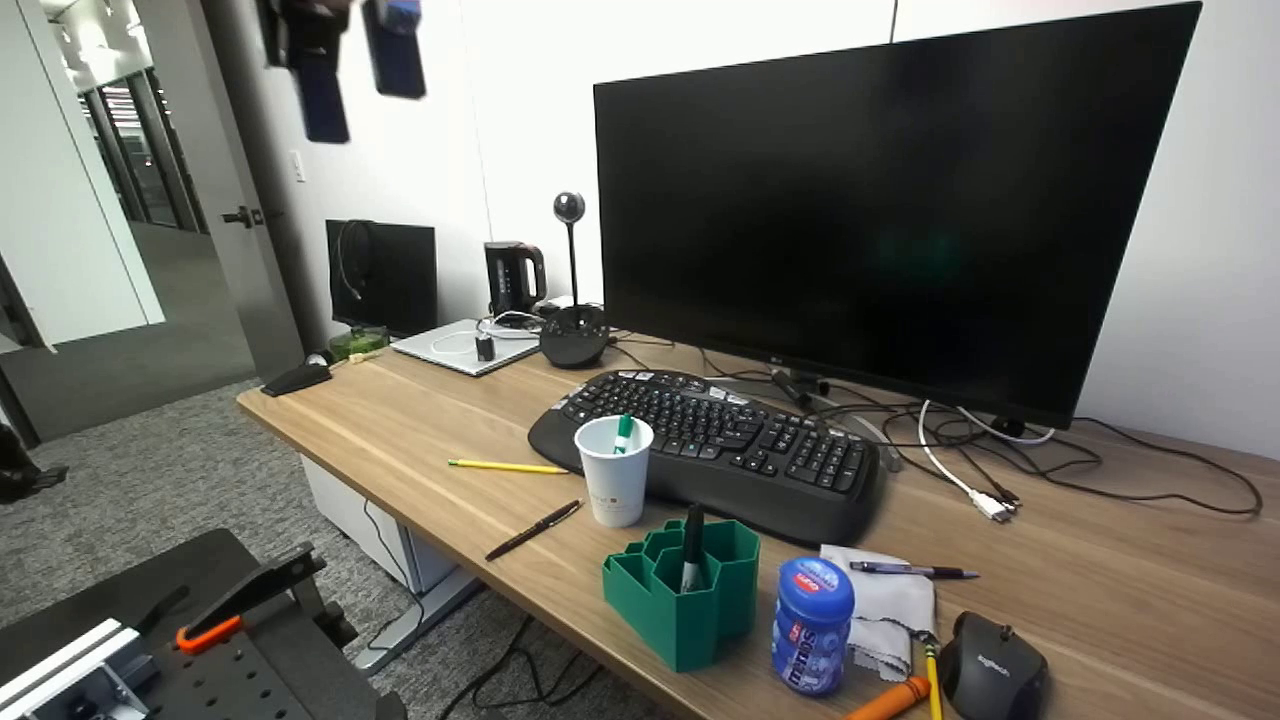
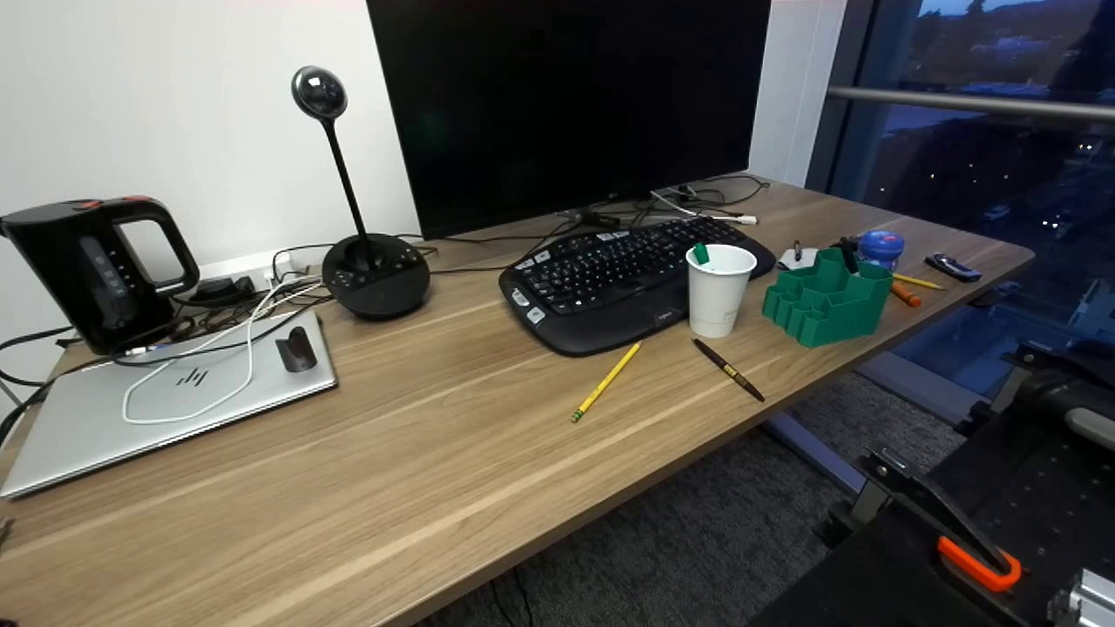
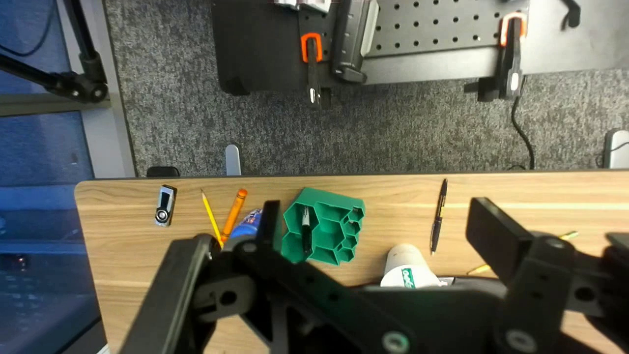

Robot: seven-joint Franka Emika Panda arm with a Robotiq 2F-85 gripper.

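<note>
High above the desk, my gripper is open and nothing is between its fingers; in exterior view 1 its two dark fingertips (image 1: 395,60) show at the top left. On the desk below, a green organizer (image 1: 726,600) holds a black marker (image 1: 692,546). Beside it a white paper cup (image 1: 614,480) has a green-capped marker (image 1: 623,433) inside. A dark pen (image 2: 728,369) and a yellow pencil (image 2: 607,382) lie loose on the wood near the cup. A second pen (image 1: 914,570) rests on a grey cloth (image 1: 882,642).
A keyboard (image 1: 720,444) sits behind the cup, below a large monitor (image 1: 864,216). Close to the organizer are a blue gum jar (image 1: 812,626), an orange marker (image 3: 234,211) and a mouse (image 1: 993,672). Bare desk stretches between the pencil and the laptop (image 2: 178,387).
</note>
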